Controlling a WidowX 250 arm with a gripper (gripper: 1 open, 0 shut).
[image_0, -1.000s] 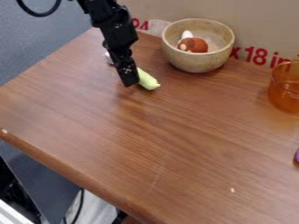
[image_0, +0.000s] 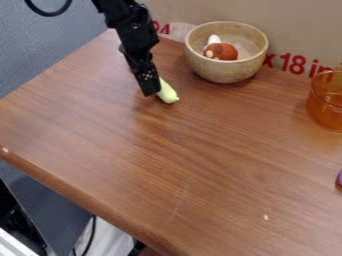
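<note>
My black gripper is low over the back left of the wooden table, right at a pale yellow-green object that lies on the tabletop, partly hidden by it. Whether the fingers are open or closed on it is unclear. To the right, a beige bowl holds a brown round item and something white.
An orange translucent container stands at the right back, and a small purple item shows at the right edge. Cardboard with red print borders the back. The middle and front of the table are clear.
My gripper and the pale yellow-green object have shifted very slightly since a second ago; the bowl and other things have stayed put.
</note>
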